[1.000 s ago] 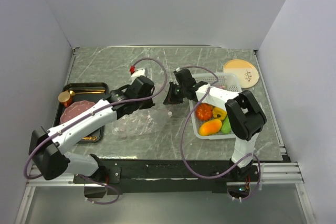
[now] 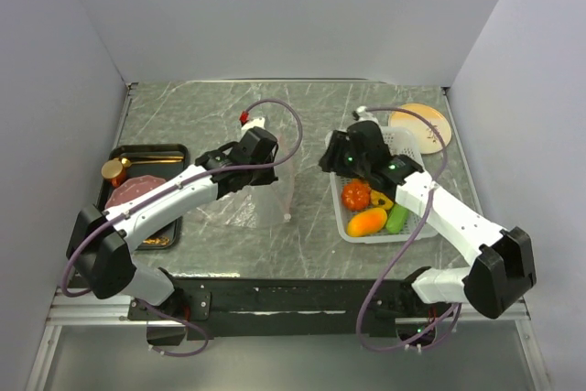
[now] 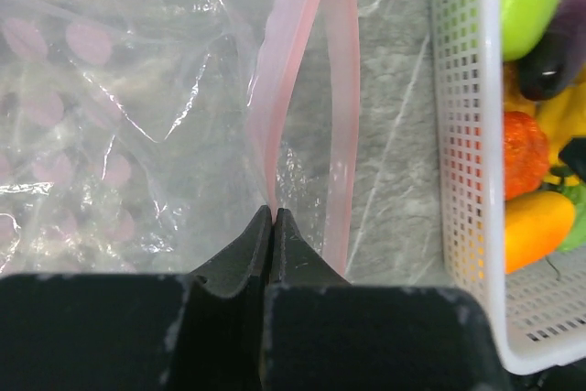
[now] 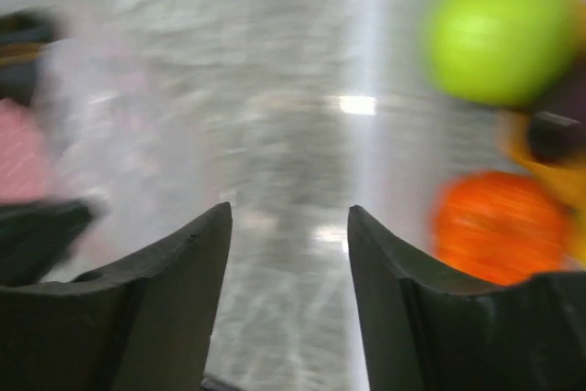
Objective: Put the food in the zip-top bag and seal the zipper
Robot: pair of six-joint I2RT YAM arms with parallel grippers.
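Observation:
A clear zip top bag (image 3: 156, 135) with pink dots and a pink-edged mouth lies over the grey counter in the left wrist view. My left gripper is shut with its tips pinching the pink edge of the bag's mouth. The two pink strips stand apart beyond the fingers. Over the left edge of the white basket (image 2: 341, 217), my right gripper (image 2: 331, 155) has its fingers apart and nothing between them. In the basket are a red tomato (image 2: 356, 195), an orange mango-like fruit (image 2: 367, 222), a yellow pepper (image 2: 381, 200), a green apple (image 3: 527, 8) and a dark eggplant (image 3: 548, 63).
At the left, a black tray (image 2: 174, 149) holds a pink plate (image 2: 134, 191) and a brown cup (image 2: 113, 171). A round cream board (image 2: 426, 122) lies behind the basket. Bare counter (image 2: 316, 254) shows in front, between bag and basket.
My right gripper has left the bag's edge, spread its fingers and moved right to the basket. My left gripper has shifted slightly right, still at the bag's mouth.

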